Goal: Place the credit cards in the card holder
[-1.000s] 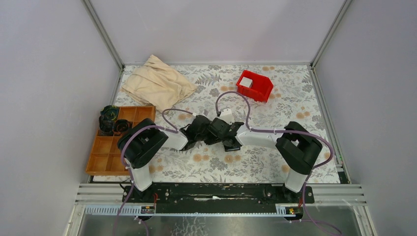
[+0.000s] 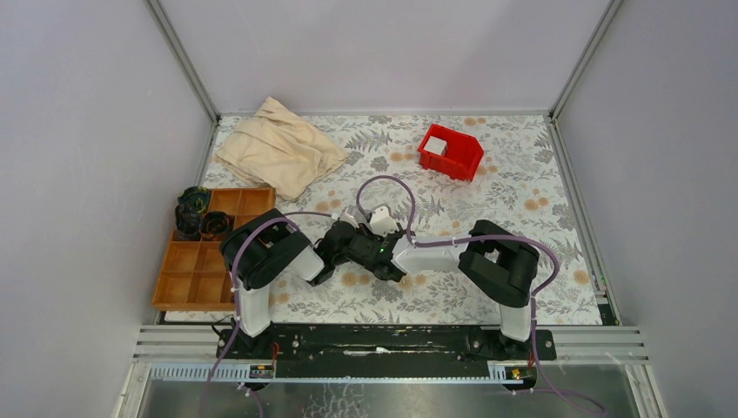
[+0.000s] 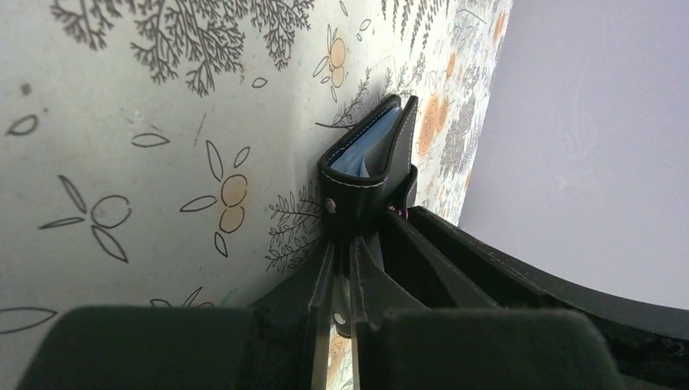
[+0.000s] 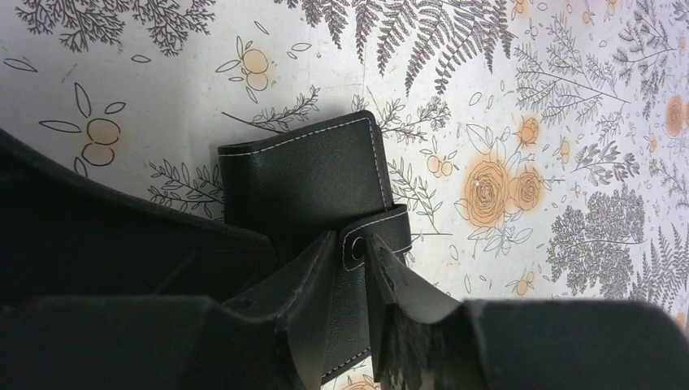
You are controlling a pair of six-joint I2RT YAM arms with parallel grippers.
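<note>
The black card holder (image 4: 305, 175) with pale stitching lies upright on edge or tilted over the patterned table, well away from the beige cloth. In the left wrist view its top gapes, and something bluish, perhaps a card (image 3: 361, 154), shows inside. My left gripper is shut on the holder near its lower part. Over the holder's strap (image 4: 386, 233) and its snap stands my right gripper, its fingertips slightly apart with the snap visible between them. In the top view the arms cover most of the holder.
A wooden compartment tray (image 2: 178, 287) holding several dark round items stands at the left. Behind it lies a beige cloth (image 2: 283, 148). A red bin (image 2: 461, 161) with a white block (image 2: 435, 145) inside sits at the back right. Free table extends to the right.
Both arms have shifted left and a little toward the front edge, staying close together. The cloth, tray and red bin have not moved.
</note>
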